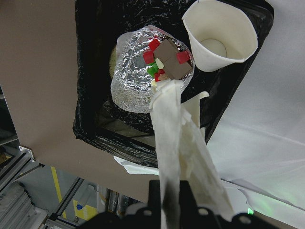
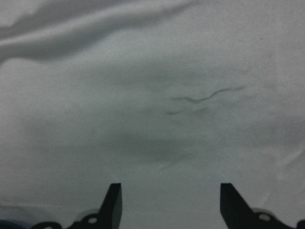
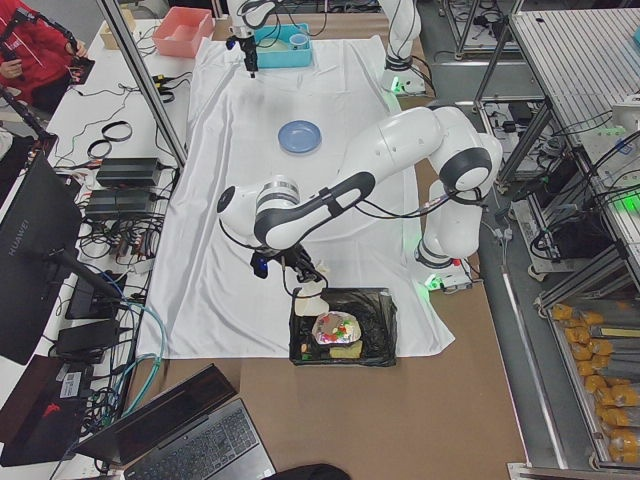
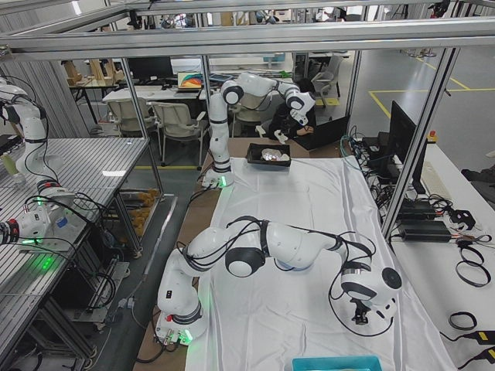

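My left gripper (image 3: 300,272) is shut on a crumpled white tissue (image 1: 167,143), which hangs over a black-lined bin (image 3: 380,330). Inside the bin lie a foil item (image 1: 131,81) topped with red, green and brown pieces, a white paper cup (image 1: 219,33) and a yellowish item (image 3: 346,352), partly covered. At the far end, my right gripper stands open above bare cloth, with nothing between its fingers.
A blue plate (image 3: 299,136) lies on the white cloth between the arms. A turquoise bin (image 4: 336,363) sits at the far end near the right arm. A laptop (image 3: 205,450) is beside the black bin. Much of the cloth is clear.
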